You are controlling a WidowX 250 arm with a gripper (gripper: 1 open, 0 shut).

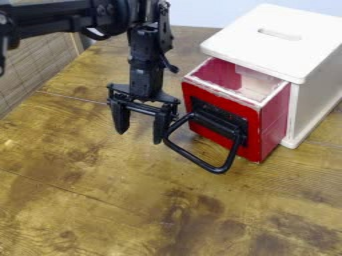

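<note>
My gripper (142,121) stands open at the left of the red drawer front, its two black fingers pointing down with nothing visible between them. The drawer (274,112) sticks out of the white cabinet (274,45), with a pink and white inside seen from above. On its front a black looped handle (201,160) hangs outward at a tilt toward the tabletop, close to my right finger; whether they touch I cannot tell.
The wooden table (107,200) is clear in the front and at the left. A tiled surface (27,70) borders it at the upper left. The cabinet takes up the back right.
</note>
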